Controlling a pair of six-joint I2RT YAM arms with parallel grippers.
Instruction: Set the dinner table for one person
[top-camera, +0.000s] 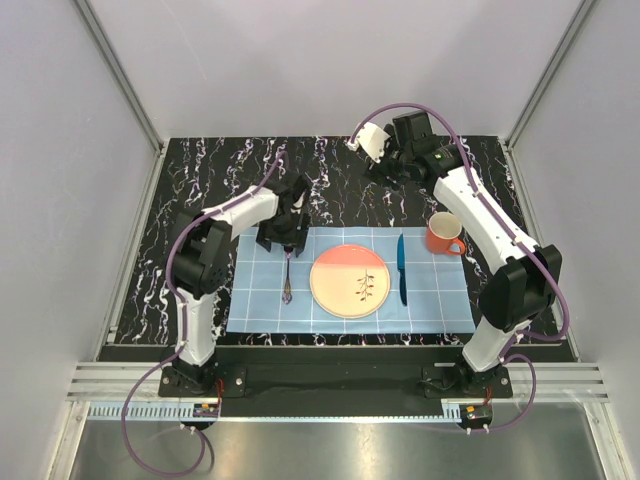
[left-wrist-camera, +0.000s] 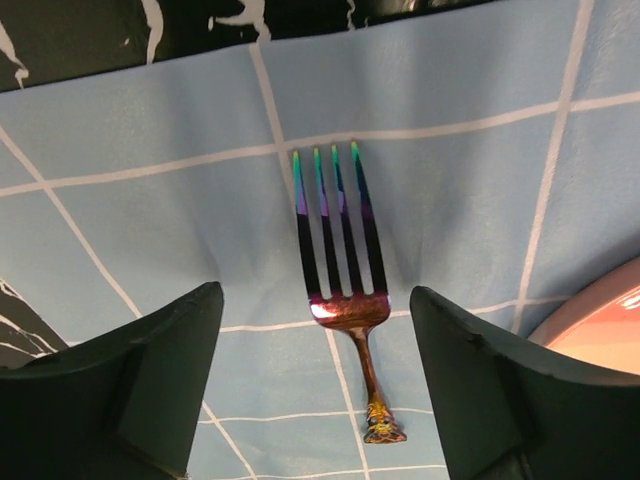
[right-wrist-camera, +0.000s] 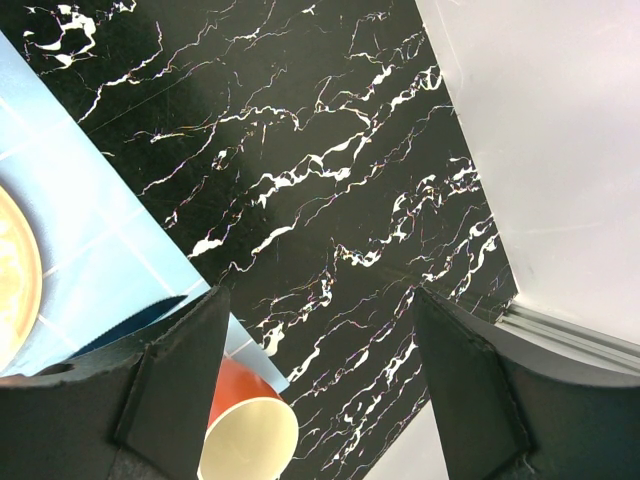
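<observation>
The fork (top-camera: 287, 284) lies on the light blue placemat (top-camera: 255, 305), left of the plate (top-camera: 336, 281). Its tines are under my left gripper (top-camera: 284, 238) in the top view. That gripper stands open, and in the left wrist view the fork (left-wrist-camera: 350, 309) shows between its spread fingers, touching neither. Right of the plate is a dark blue knife (top-camera: 402, 272), and an orange mug (top-camera: 444, 233) stands at the placemat's upper right. My right gripper (top-camera: 378, 168) hangs open and empty over the dark table, beyond the placemat.
Black marbled table (top-camera: 340, 205) is bare behind the placemat and down its left side. Pale walls (top-camera: 330, 70) close in the back and both sides. The mug (right-wrist-camera: 248, 440) is near the right gripper's left finger in the right wrist view.
</observation>
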